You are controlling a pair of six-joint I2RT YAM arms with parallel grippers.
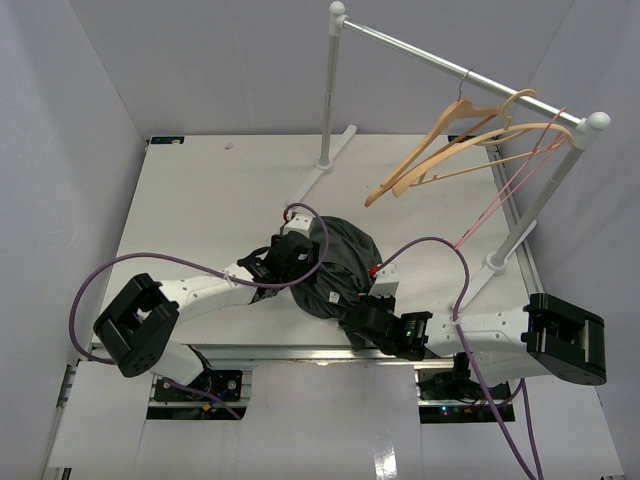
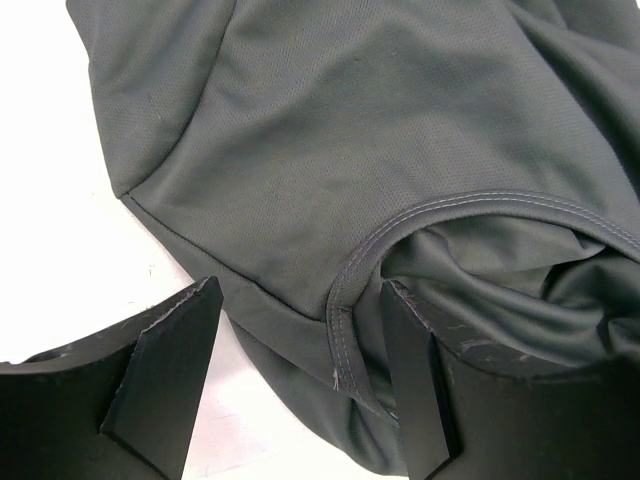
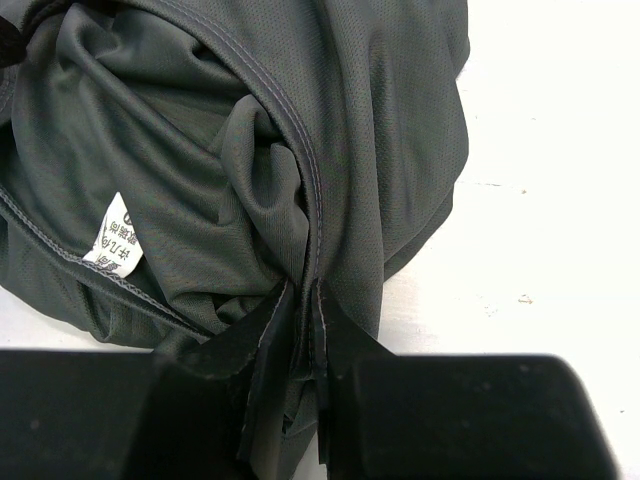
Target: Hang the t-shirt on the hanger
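Note:
The dark grey t shirt (image 1: 340, 255) lies bunched on the white table, with a white label (image 3: 115, 238) showing in its folds. My left gripper hovers over its left part, fingers apart around a stitched collar-like band. My right gripper is shut on a stitched fold of the shirt at its lower end. Wooden hangers (image 1: 430, 140) hang from the rail above the table's right side.
A white rack (image 1: 328, 100) stands behind, its feet (image 1: 492, 270) on the table, with a pink hanger (image 1: 510, 190) at the right. The table's left part (image 1: 175, 200) is clear.

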